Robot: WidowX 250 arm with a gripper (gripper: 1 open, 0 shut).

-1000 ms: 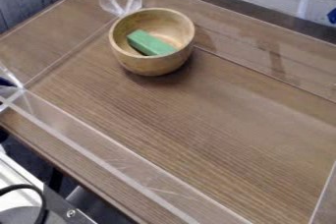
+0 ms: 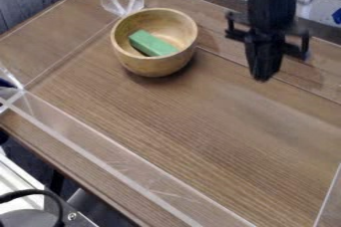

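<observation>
My gripper [image 2: 264, 60] hangs blurred over the upper right of the table, dark and pointing down, to the right of a wooden bowl [image 2: 170, 58]. Its fingertips are too blurred to show anything between them. The bowl holds a green block [image 2: 152, 43] lying on its bottom.
A clear, winged plastic object [image 2: 123, 0] lies at the back, behind the bowl. The wooden table [image 2: 173, 146] is bare in the middle and front. Clear tape runs along its left and right edges. Dark cables are at the bottom left.
My gripper has come down and toward the camera from the top edge of the view, right of the bowl. The bowl and block look unmoved.
</observation>
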